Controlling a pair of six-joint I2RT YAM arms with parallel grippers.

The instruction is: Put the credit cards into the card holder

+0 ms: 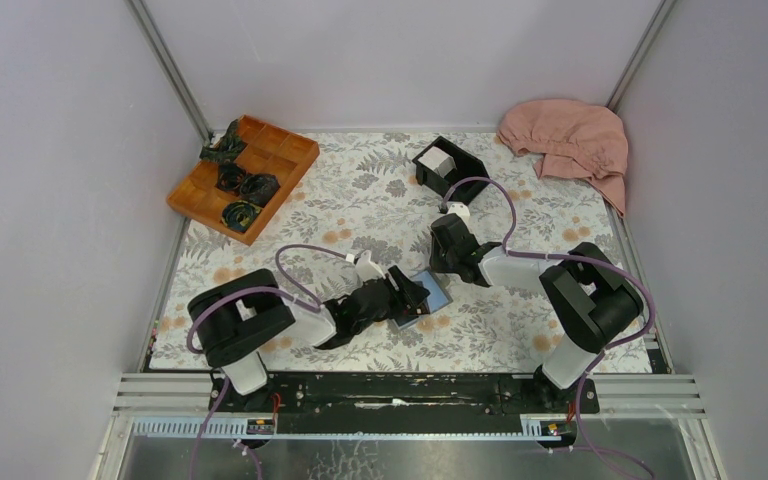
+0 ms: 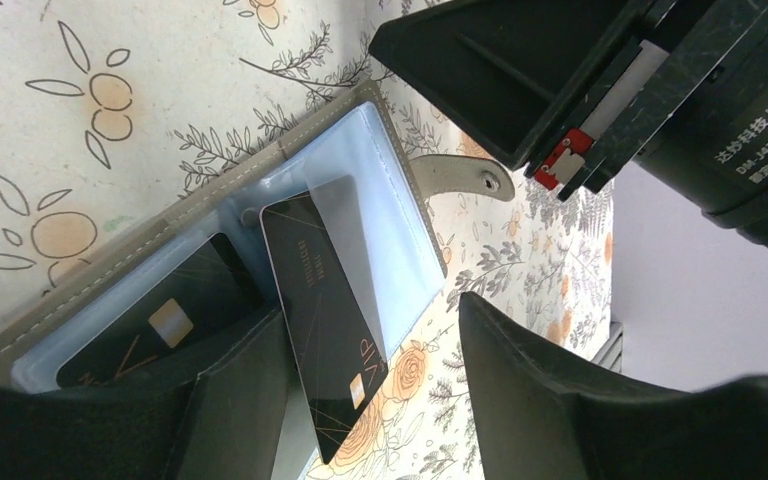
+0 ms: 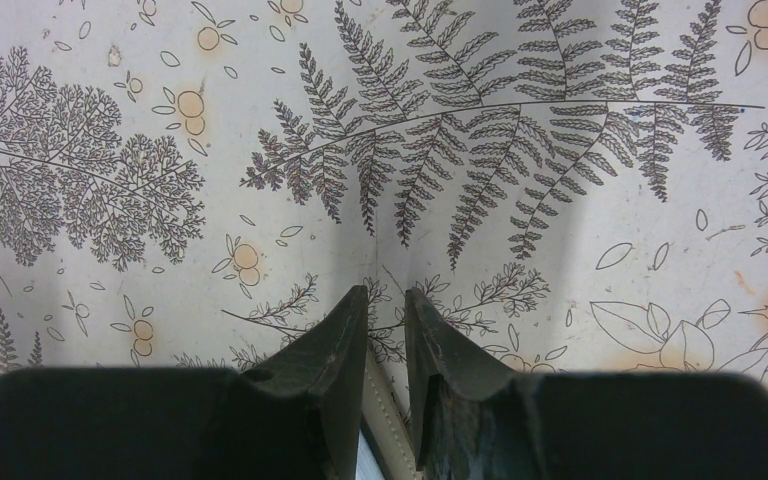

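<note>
The open card holder lies on the table below centre, with a grey-brown border and clear pockets over a light blue lining. A black credit card lies slanting across it in the left wrist view, its lower end past the holder's edge; whether any of it sits in a pocket I cannot tell. Another dark card shows under the clear pocket. My left gripper is open around the slanting card, its left finger close against it. Close to the holder's upper right edge, my right gripper is narrowly open, the border visible between its fingers.
A black box with a white item stands at the back. An orange divided tray with dark bundles sits back left, and a pink cloth back right. Patterned table between them is clear.
</note>
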